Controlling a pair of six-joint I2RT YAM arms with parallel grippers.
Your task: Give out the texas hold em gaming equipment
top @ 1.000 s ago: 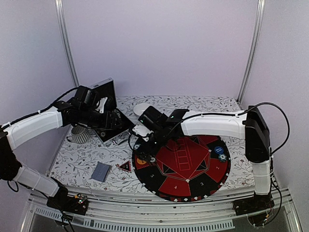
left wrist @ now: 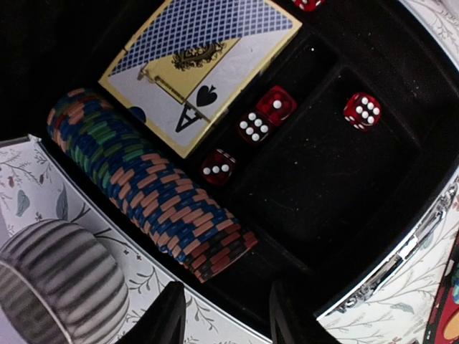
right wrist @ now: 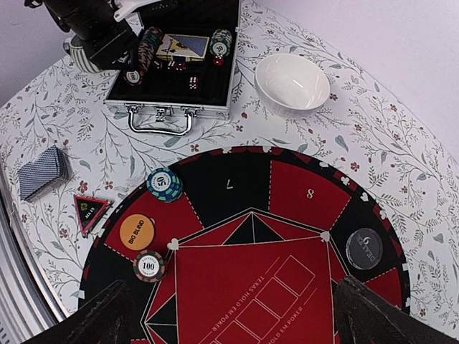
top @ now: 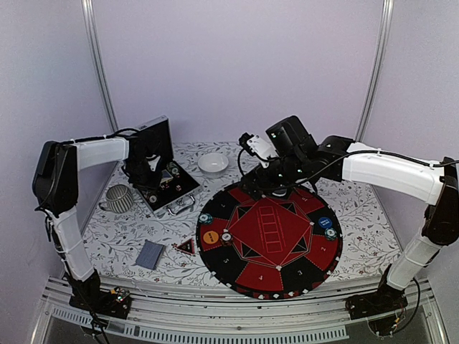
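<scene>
The black case lies open at the back left. In it a long row of chips runs along one side, beside a boxed card deck and red dice. My left gripper hovers over the case's side near the end of that row, fingers apart, nothing between them. Over the far part of the round red-and-black mat, my right gripper is wide open and empty. On the mat are a 50 chip stack, an orange big blind disc, a 100 chip and a dark disc.
A white bowl stands between case and mat. The striped mug is close beside the case. A blue card deck and a triangular all-in marker lie left of the mat. Blue discs sit at its right.
My right gripper has swung from the mat's left side to its far part, uncovering the orange disc and 100 chip. The left gripper has shifted left over the case and lower.
</scene>
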